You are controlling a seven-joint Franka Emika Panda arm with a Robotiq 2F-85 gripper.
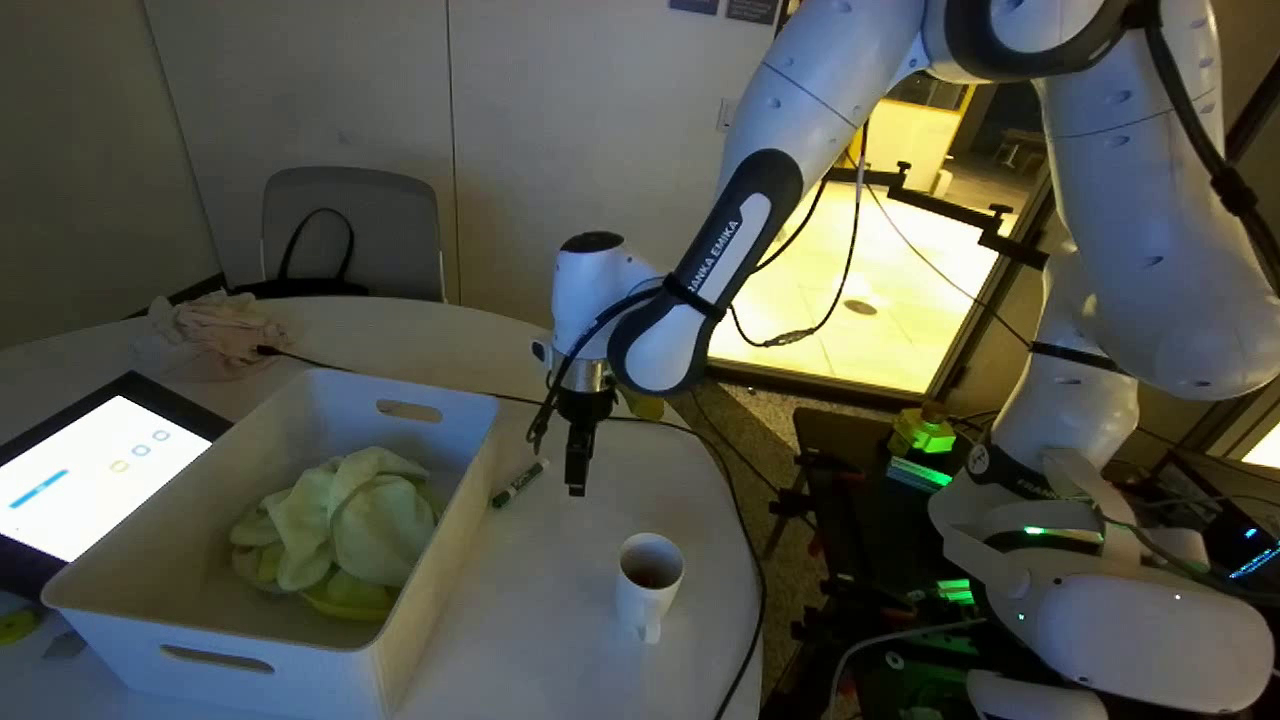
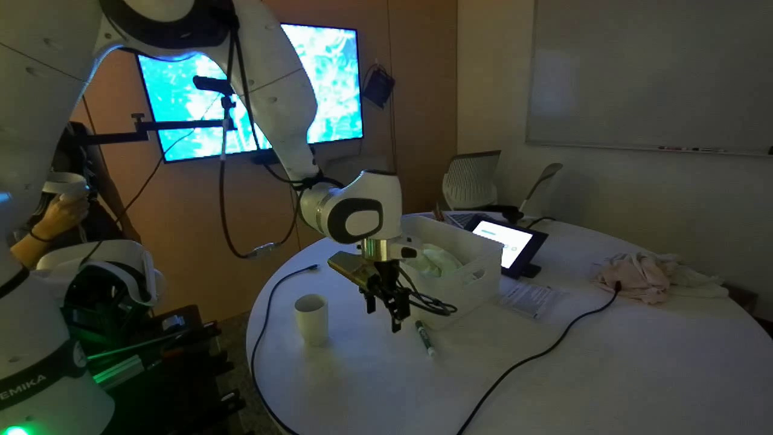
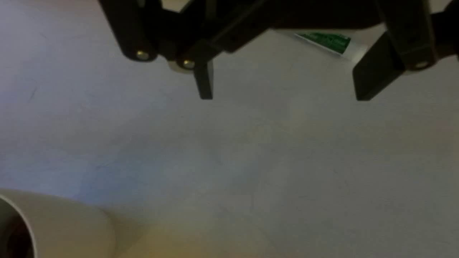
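My gripper is open above the table, its two fingers well apart and only bare white tabletop seen between their tips. A green-and-white marker (image 1: pixel 519 484) lies on the table between the gripper and the bin; in the wrist view part of the marker (image 3: pixel 331 42) shows beyond the fingers, partly covered by them. A white mug (image 1: pixel 649 584) with dark contents stands upright on the near side of the gripper, apart from it. At the lower left of the wrist view the mug (image 3: pixel 71 225) is cut off by the frame edge.
A white bin (image 1: pixel 439 576) holds pale green cloths (image 1: pixel 360 516). Beside it stands a lit tablet (image 1: pixel 96 468). A black cable (image 2: pixel 540 355) runs across the tabletop, and a pinkish cloth (image 2: pixel 634 277) lies farther off. Table around the mug is clear.
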